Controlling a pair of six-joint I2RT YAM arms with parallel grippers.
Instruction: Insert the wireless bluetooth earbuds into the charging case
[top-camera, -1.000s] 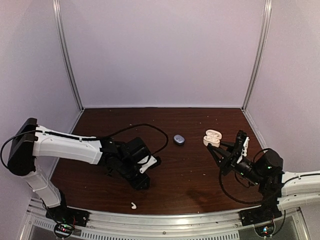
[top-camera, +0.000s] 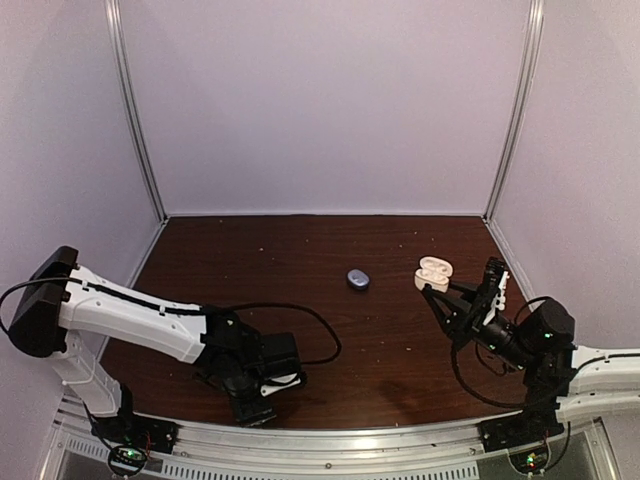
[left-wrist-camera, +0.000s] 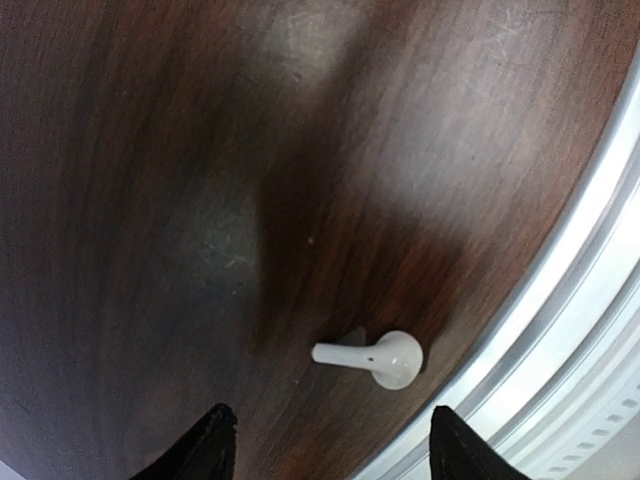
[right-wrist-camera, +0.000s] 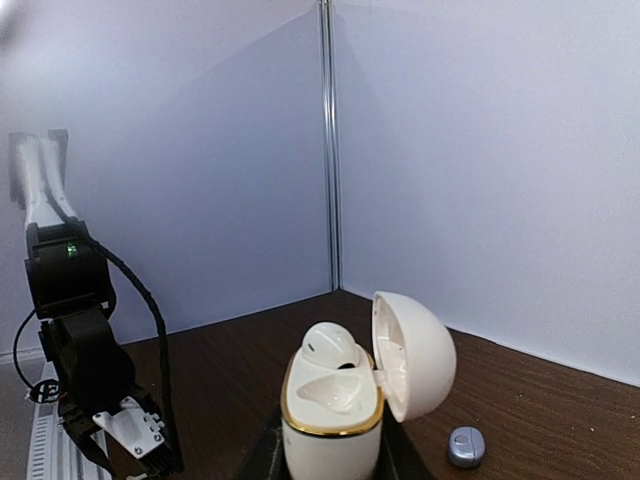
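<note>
In the left wrist view a white earbud (left-wrist-camera: 396, 359) lies on the table close to the metal front rail. My left gripper stands open over it, its fingers (left-wrist-camera: 207, 448) wide apart and nothing between them; the earbud is just ahead of the tips. From above, the left arm hides this earbud. My right gripper (top-camera: 436, 297) is shut on the white charging case (right-wrist-camera: 332, 450), held upright with its lid (right-wrist-camera: 420, 358) open. One slot holds an earbud (right-wrist-camera: 330, 345); the nearer slot (right-wrist-camera: 332, 394) is empty.
A small blue-grey case (top-camera: 358, 279) rests on the table between the arms, toward the back. The metal rail (top-camera: 330, 440) borders the front edge. Bare dark table (top-camera: 270, 255) spreads across the middle and back left.
The left gripper has moved toward the front rail, over the loose earbud. The right gripper with the case has shifted slightly to the right.
</note>
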